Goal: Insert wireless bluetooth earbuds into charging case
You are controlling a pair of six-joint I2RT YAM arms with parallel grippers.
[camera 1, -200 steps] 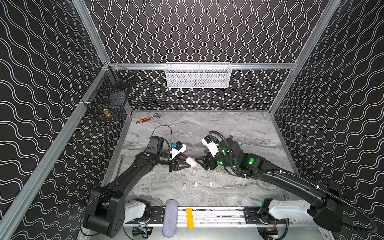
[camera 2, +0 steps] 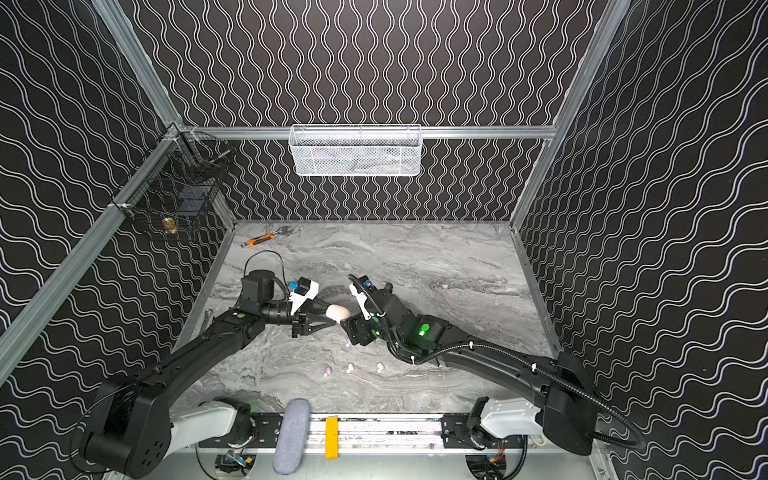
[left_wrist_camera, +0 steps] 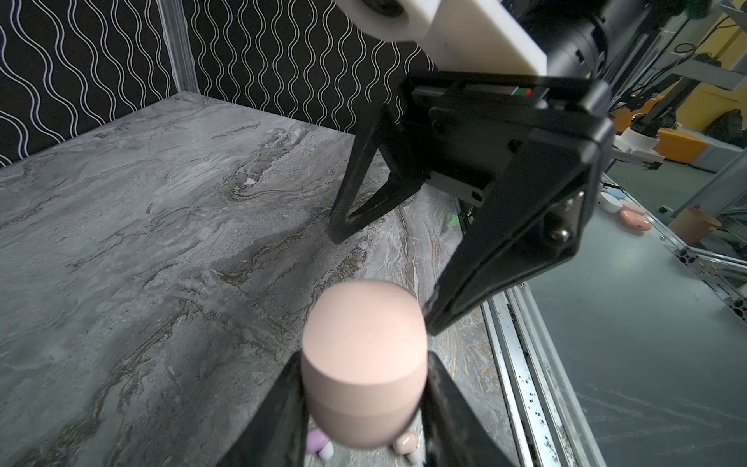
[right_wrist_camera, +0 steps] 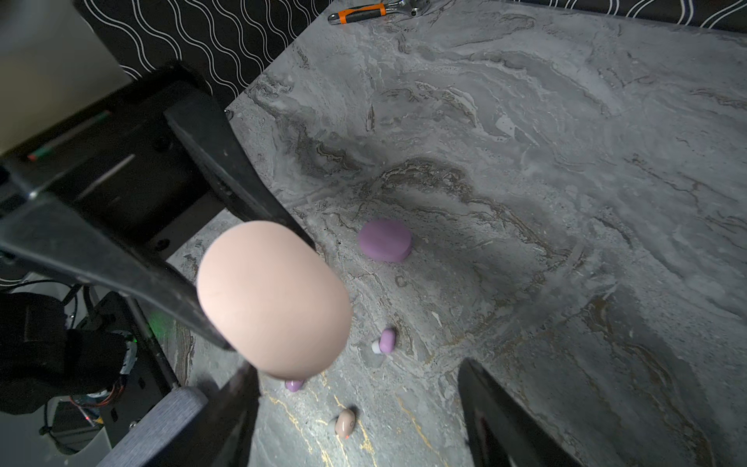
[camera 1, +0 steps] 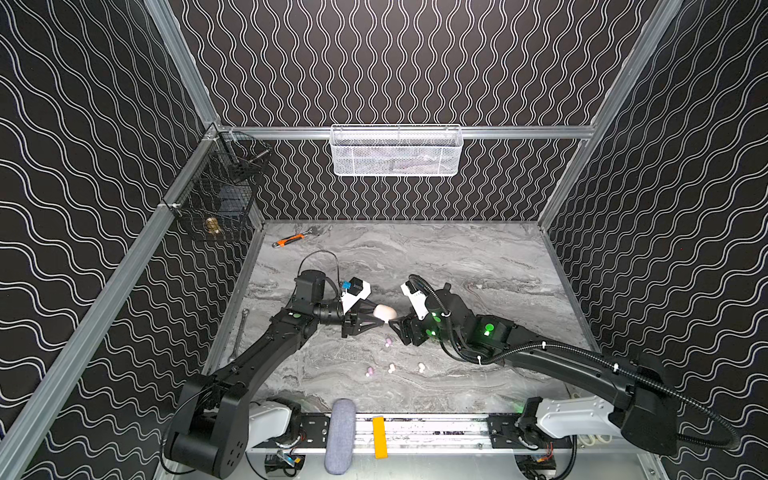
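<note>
A peach charging case (left_wrist_camera: 364, 350) is held clear of the table, with my left gripper (camera 1: 381, 316) shut on it; its lid looks closed. Close by on the right, my right gripper (camera 1: 397, 326) stands open, its fingers (right_wrist_camera: 486, 412) apart and empty. In the right wrist view the peach case (right_wrist_camera: 276, 299) appears near the left one of those fingers. Loose earbuds lie on the table below: a purple one (right_wrist_camera: 386, 340), a peach one (right_wrist_camera: 345, 422), another purple one (camera 1: 369, 372) and a pale one (camera 1: 421, 367). A purple case (right_wrist_camera: 385, 239) rests beneath the arms, hidden in the top views.
An orange-handled adjustable wrench lies at the back left. A grey padded roll (camera 1: 341, 436) and an orange strip (camera 1: 380, 437) sit by the front rail. A white wire basket (camera 1: 396, 152) hangs at the back; the table's right side is largely clear.
My right gripper has come left and closer to the peach case. My left gripper has shifted slightly, raising and turning the case a little. The loose earbuds have stayed put.
</note>
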